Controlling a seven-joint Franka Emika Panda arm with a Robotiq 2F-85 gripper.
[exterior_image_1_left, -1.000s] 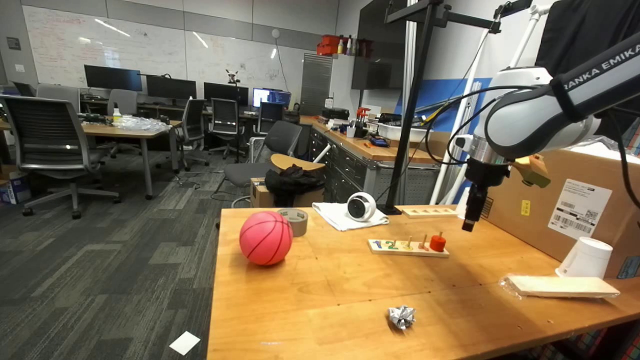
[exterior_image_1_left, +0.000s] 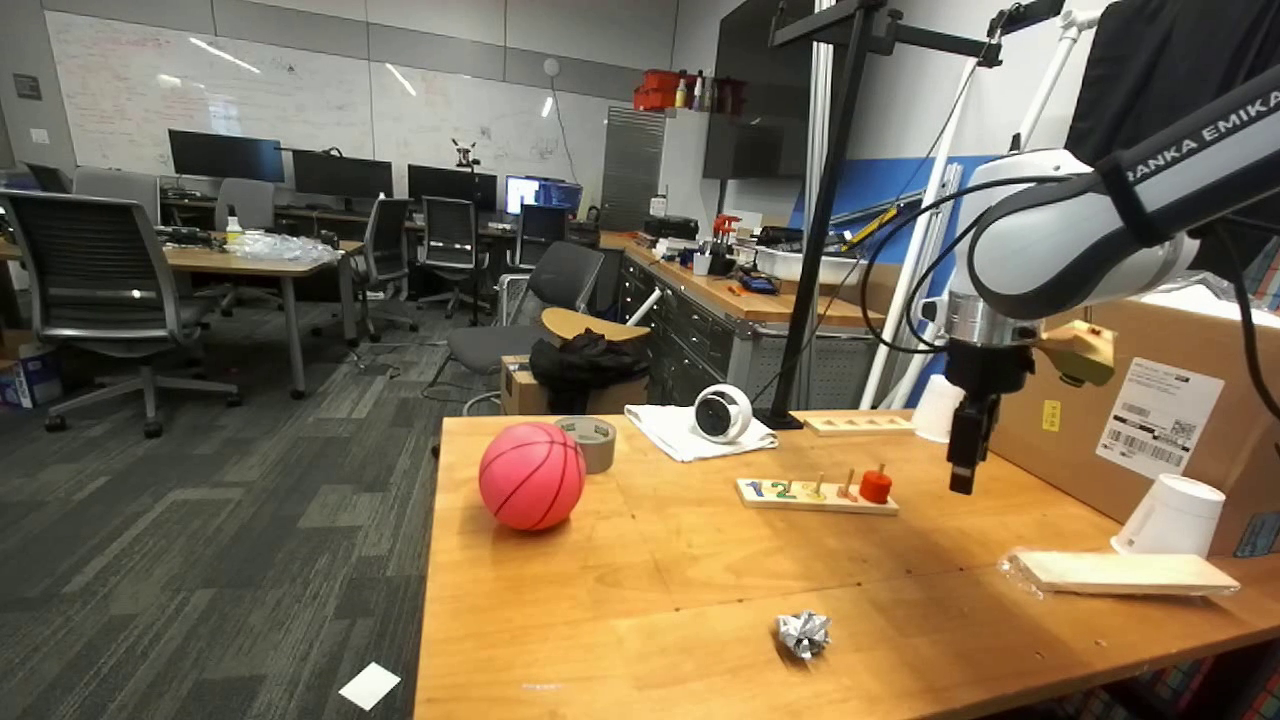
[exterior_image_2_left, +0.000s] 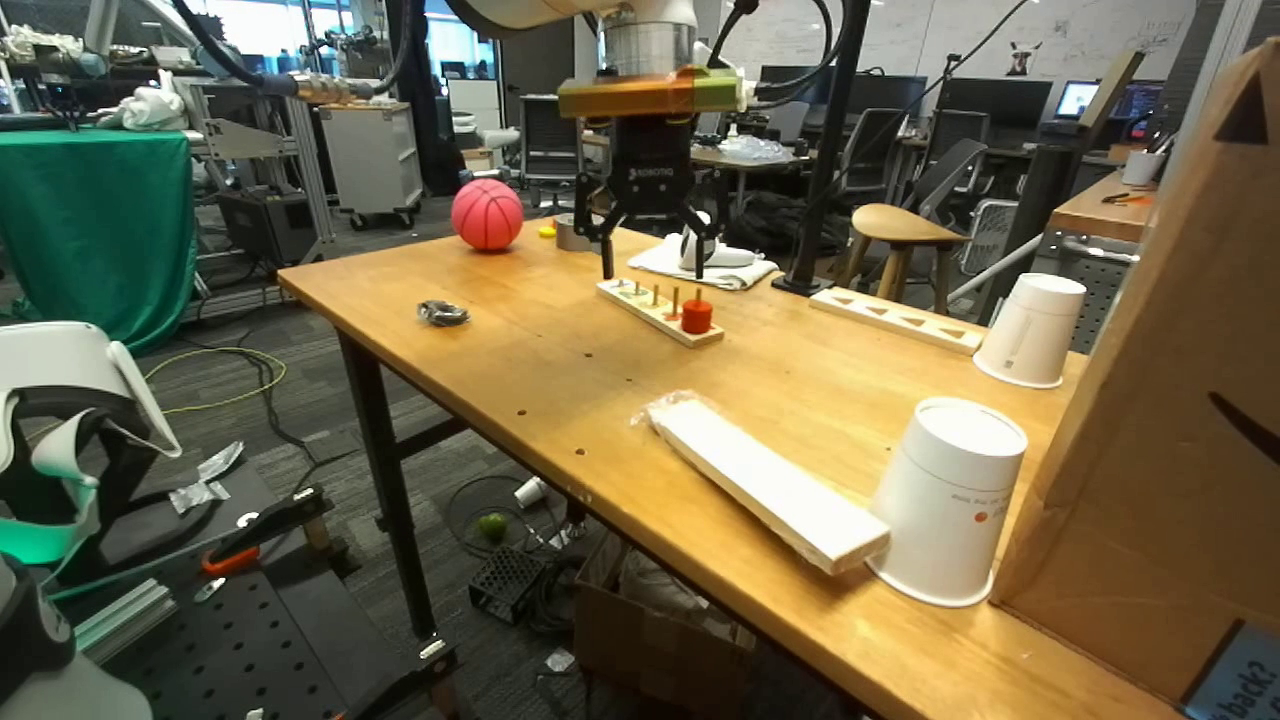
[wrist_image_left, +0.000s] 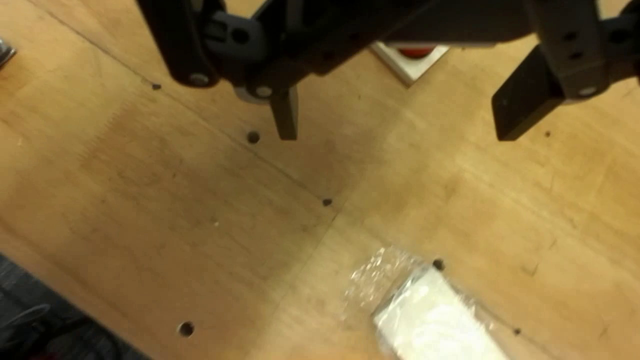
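Note:
My gripper stands open above the wooden table (wrist_image_left: 198, 240), its fingers wide apart with nothing between them. In exterior view 1 it hangs to the right of a numbered peg board (exterior_image_1_left: 819, 497), clear of the tabletop. A red piece (exterior_image_1_left: 876, 486) sits on the board's right end; the other pegs look bare. One corner of that board (wrist_image_left: 412, 67) shows beneath the gripper in the wrist view, partly hidden by it. Below lies a pale plank in clear wrap (wrist_image_left: 441, 318).
A pink ball (exterior_image_1_left: 533, 476), a tape roll (exterior_image_1_left: 588, 443), a white camera on a cloth (exterior_image_1_left: 722, 415) and crumpled foil (exterior_image_1_left: 804, 632) are spread about. White cups (exterior_image_2_left: 954, 500) stand by a large cardboard box (exterior_image_2_left: 1152, 396). Mid-table is mostly clear.
My gripper has shifted a little right and lower in exterior view 1, and hangs more upright than before. The objects on the table have stayed put.

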